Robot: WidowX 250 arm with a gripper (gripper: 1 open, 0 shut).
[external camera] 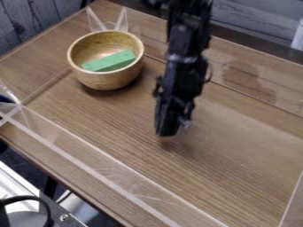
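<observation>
My black gripper [172, 122] is blurred and reaches down over the middle of the wooden table [225, 177], right of a wooden bowl [104, 76]. Nothing shows between its fingers, and it looks shut. A green block [109, 60] lies inside the bowl.
Clear plastic panels run along the table's left edge. A coiled black cable or hose [24, 206] is at the bottom left, off the table. The front and right of the table are clear. A wall stands behind.
</observation>
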